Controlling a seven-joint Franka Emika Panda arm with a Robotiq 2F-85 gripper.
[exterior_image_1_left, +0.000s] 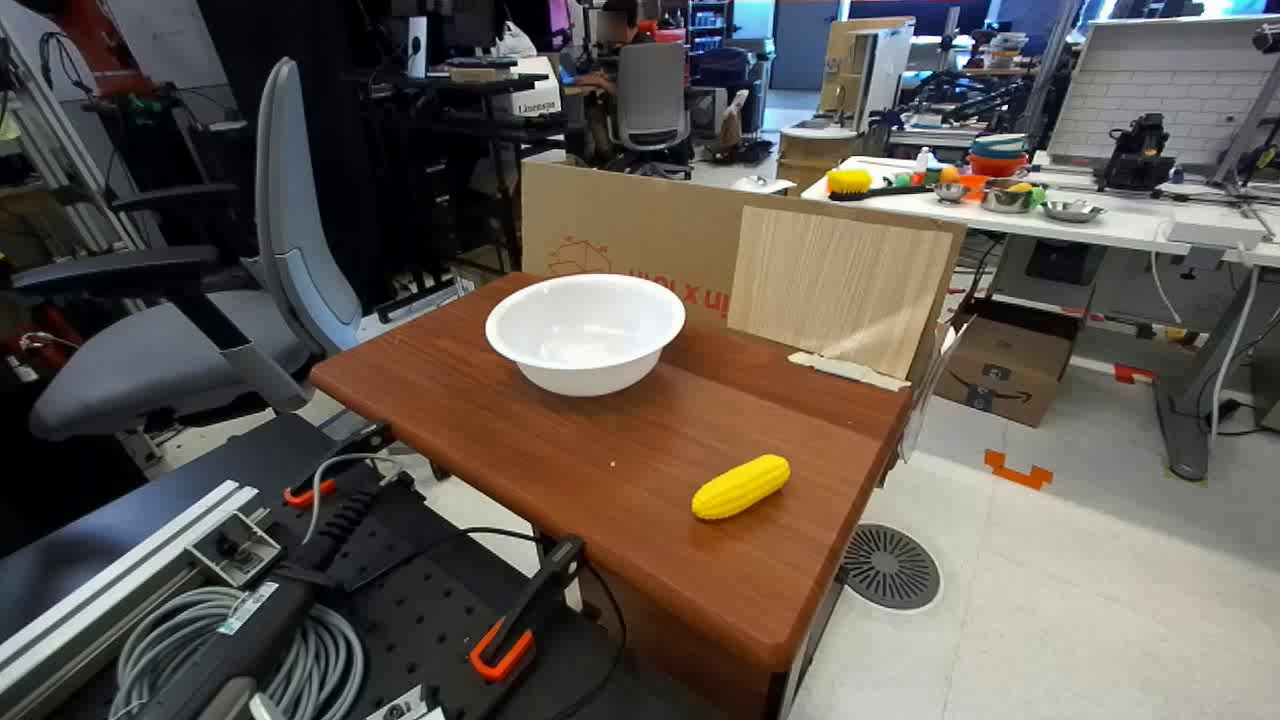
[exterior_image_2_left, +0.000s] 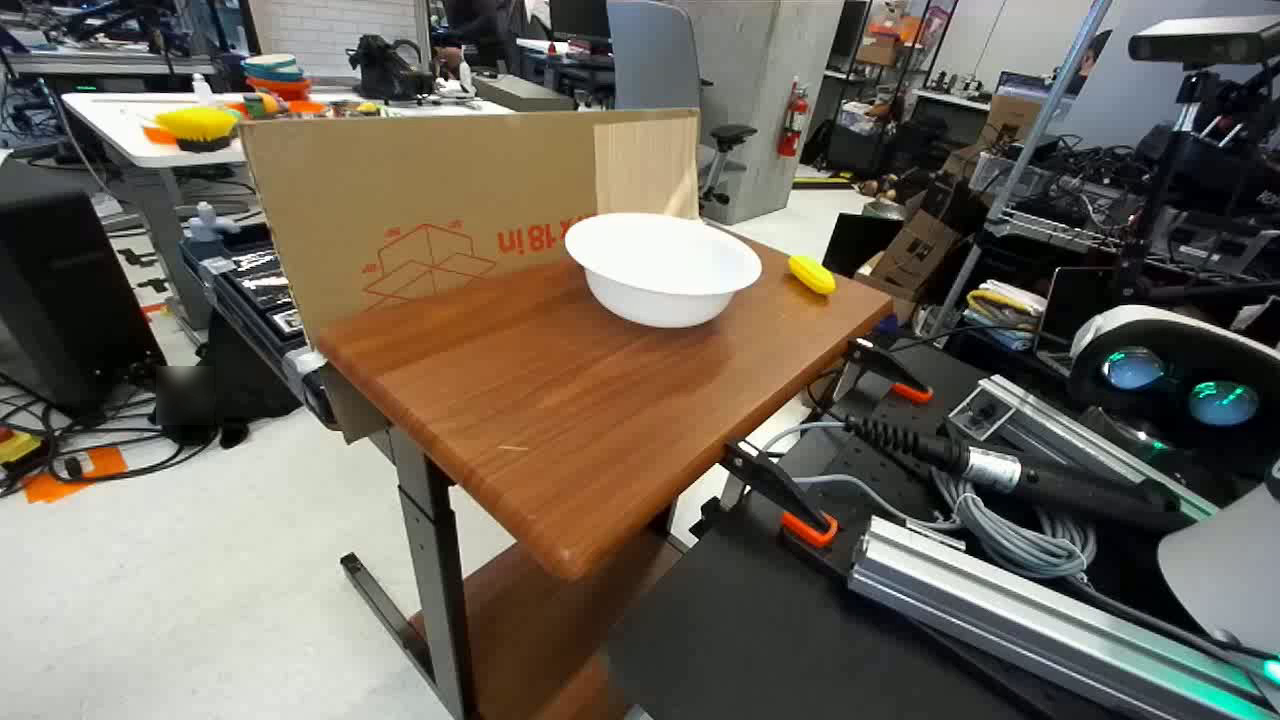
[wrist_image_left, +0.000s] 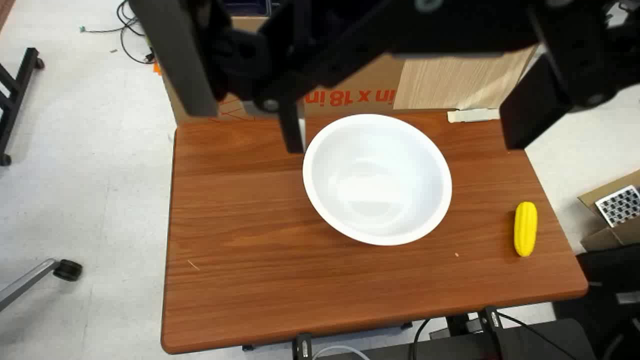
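Note:
A white bowl (wrist_image_left: 376, 180), empty inside, stands upright on the brown wooden table (wrist_image_left: 240, 240). Apart from it lies a yellow corn cob (wrist_image_left: 525, 228), close to one short edge of the tabletop; it also shows as the yellow corn (exterior_image_1_left: 740, 486) in the first exterior view. Seen from the wrist, my gripper is open, its two dark fingertips wide apart with nothing between them. It hangs above the table, and the bowl is visible below the gap. Neither exterior view shows the gripper's fingers.
A cardboard panel (exterior_image_2_left: 420, 216) stands along the table's back edge, with a wood-grain board (exterior_image_1_left: 840, 288) against it. Black clamps (exterior_image_1_left: 528, 612) grip the near edge. The tabletop is otherwise clear apart from tiny bits.

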